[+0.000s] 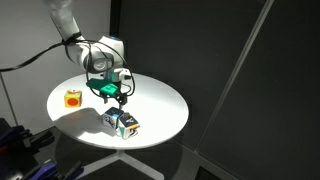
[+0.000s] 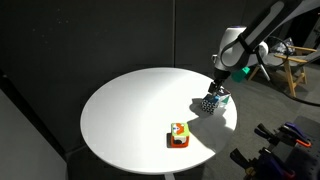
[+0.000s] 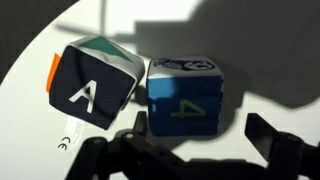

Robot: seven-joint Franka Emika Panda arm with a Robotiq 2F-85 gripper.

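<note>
My gripper (image 1: pixel 114 98) hangs open above a dark blue block (image 1: pixel 110 116) near the table's front edge. In the wrist view the top of this block (image 3: pixel 184 104) carries a 4, and it shows between the spread fingertips of the gripper. Beside it lies a second soft block (image 3: pixel 92 84), marked with an A on a dark face, with green and orange sides. In exterior view 2 the gripper (image 2: pixel 219 92) partly hides the two blocks.
A red, yellow and green block (image 1: pixel 73 98) stands apart on the left of the round white table (image 1: pixel 160 105). Exterior view 2 shows the same block (image 2: pixel 179 135) near the edge. Much of the tabletop is bare.
</note>
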